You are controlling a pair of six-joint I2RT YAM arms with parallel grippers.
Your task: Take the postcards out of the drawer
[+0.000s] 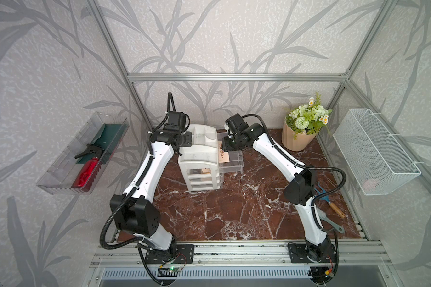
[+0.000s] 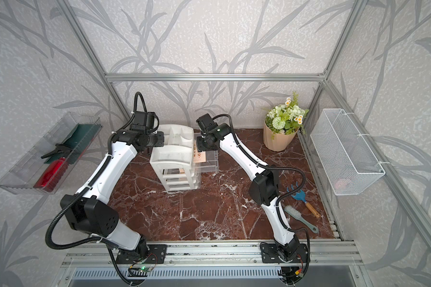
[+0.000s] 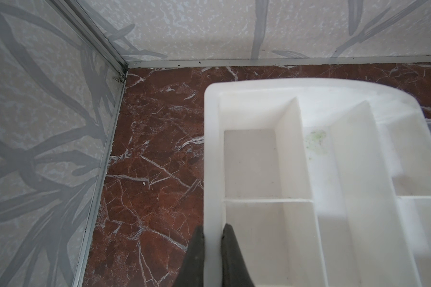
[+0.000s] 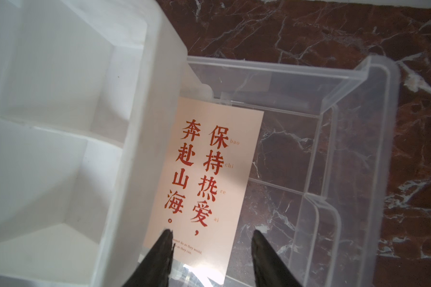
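Note:
A cream postcard (image 4: pixel 210 177) with red Chinese lettering lies flat in the pulled-out clear drawer (image 4: pixel 359 157), close against the white cabinet's side. Whether other cards lie beneath it cannot be seen. My right gripper points down over the drawer, its fingers apart above the card's lower end with nothing gripped between them. On the opposite side, my left gripper is shut on the upper left rim of the white cabinet (image 3: pixel 253 86). From the top left view, the right hand covers part of the postcard (image 1: pixel 223 155).
Behind on the right stands a flowerpot (image 1: pixel 299 134). A white wire basket (image 1: pixel 378 153) hangs on the right wall, a clear bin (image 1: pixel 86 157) on the left. A blue hand fork (image 2: pixel 299 195) and a brush (image 2: pixel 299 217) lie at the right. The front middle of the table is clear.

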